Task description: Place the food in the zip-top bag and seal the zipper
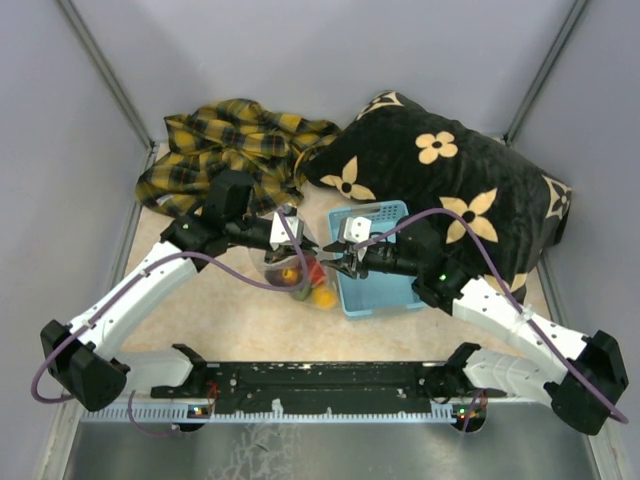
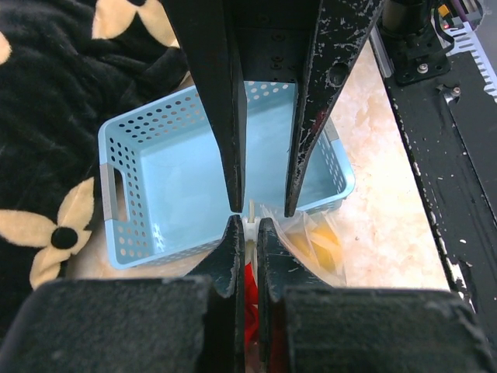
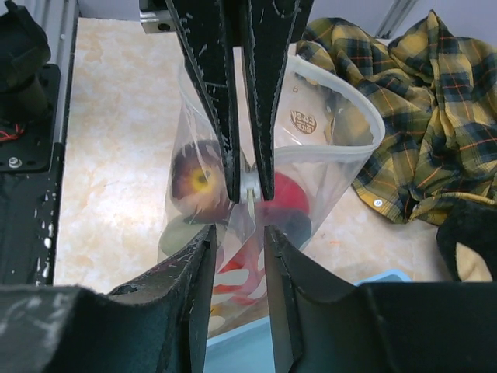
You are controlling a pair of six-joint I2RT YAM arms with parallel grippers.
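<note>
The clear bag point(image 3: 172, 155) stands with its mouth wide open, and food shows through its wall: a dark red fruit point(image 3: 198, 180), a red piece point(image 3: 283, 194) and, in the top view, a yellow item point(image 1: 324, 296). A small white zipper tab point(image 2: 251, 230) at the rim is pinched by my left gripper, which is shut on it. Facing it from the basket side, my right gripper has its fingers parted. Clear plastic shows beyond that gap; in the left wrist view the right fingertips point(image 2: 292, 208) flank the tab without visible contact.
Right of the bag sits a light blue basket point(image 1: 375, 285), its visible floor bare. A black flowered cushion point(image 1: 440, 150) fills the back right, and a plaid cloth point(image 1: 235, 150) lies at the back left. The front tabletop point(image 1: 220, 325) is clear.
</note>
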